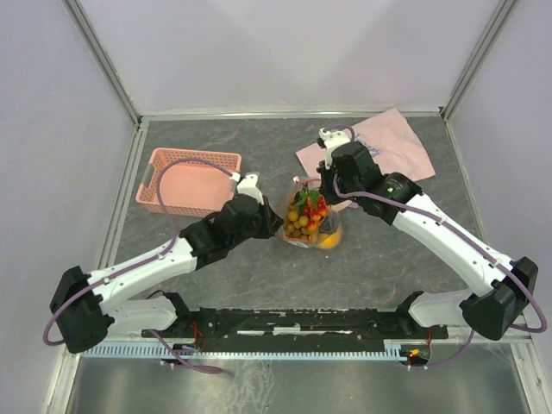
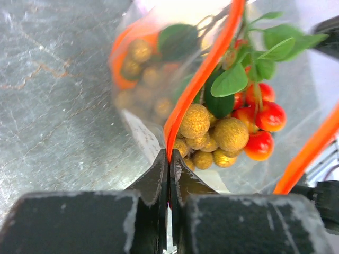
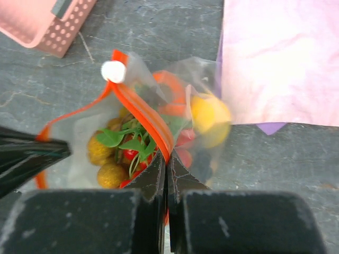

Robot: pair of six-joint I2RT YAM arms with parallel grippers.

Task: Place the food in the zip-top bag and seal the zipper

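Note:
A clear zip top bag (image 1: 296, 234) with an orange rim stands mouth-up at the table's middle, its mouth spread apart. Inside lie brown-gold balls (image 2: 231, 134), red tomatoes (image 2: 270, 116) with green leaves, and a yellow fruit (image 3: 210, 119). In the left wrist view my left gripper is shut on the orange rim on one side of the mouth. My right gripper is shut on the orange rim of the opposite side, only the thin edge passing between its fingers. The white slider (image 3: 114, 71) sits at one end of the zipper.
An empty pink basket (image 1: 194, 185) stands at the back left. A pink cloth (image 1: 379, 147) lies flat behind the right arm. The table's front left area is bare.

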